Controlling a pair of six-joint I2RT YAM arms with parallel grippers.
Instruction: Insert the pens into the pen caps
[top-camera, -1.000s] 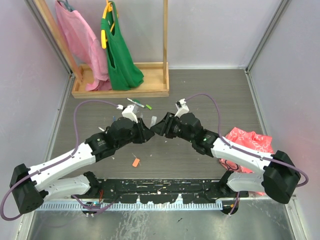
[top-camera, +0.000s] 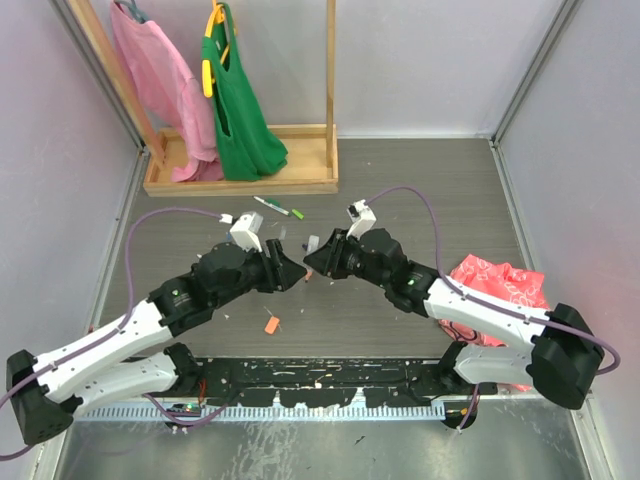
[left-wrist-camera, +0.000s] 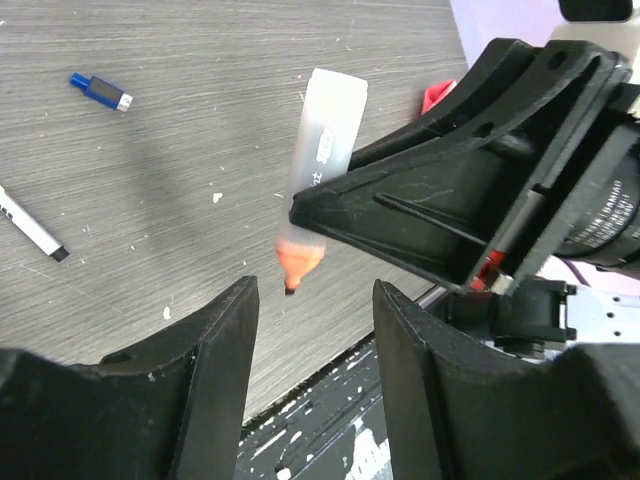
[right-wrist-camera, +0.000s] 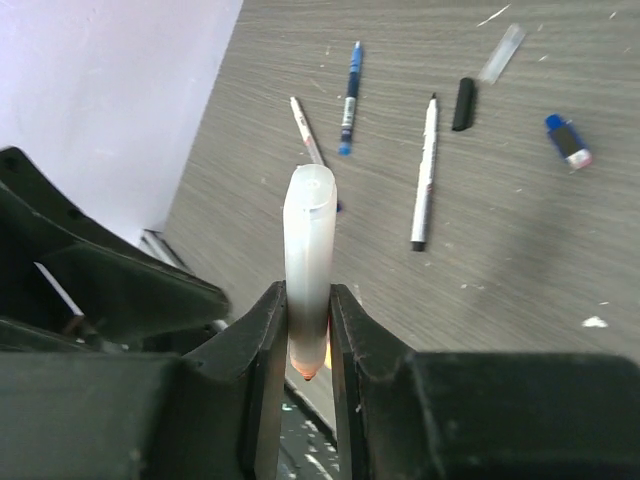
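My right gripper (top-camera: 317, 258) is shut on an upright translucent marker with an orange tip, which shows hanging down in the left wrist view. My left gripper stands part open just left of that marker, nothing visible between its fingers. On the table lie a white pen with black ends (right-wrist-camera: 424, 175), a black cap (right-wrist-camera: 465, 103), a blue cap (right-wrist-camera: 567, 142), a blue pen (right-wrist-camera: 352, 95), a thinner white pen (right-wrist-camera: 307, 131) and a clear cap (right-wrist-camera: 502, 53). In the top view a small orange piece (top-camera: 271, 325) lies near the front.
A wooden rack (top-camera: 300, 175) with pink and green garments stands at the back left. A red-pink cloth bag (top-camera: 505, 285) lies at the right. The table (top-camera: 400, 160) is bare at the back right.
My left gripper has drawn back a little to the left and up, apart from the marker. My right gripper has stayed nearly still with the marker.
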